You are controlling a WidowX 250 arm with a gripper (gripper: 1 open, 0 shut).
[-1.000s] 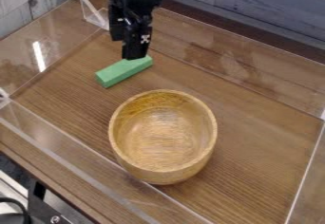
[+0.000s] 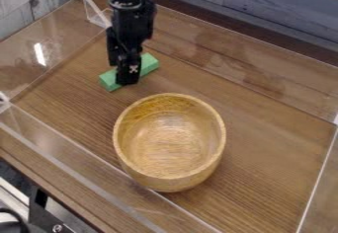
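Note:
My black gripper [image 2: 128,61] is lowered over a green block [image 2: 144,68] in the upper middle of the camera view, its fingers open on or around the block; exact contact is hard to tell. A wide, empty wooden bowl [image 2: 169,141] sits below the block, nearer the front edge.
The wooden table [image 2: 264,89] is clear to the right of the bowl and block. Panels border it at the back and left, and a small clear object at the upper left is too indistinct to name.
My gripper has come down and slightly left onto the green block from above it. The block and bowl look unmoved.

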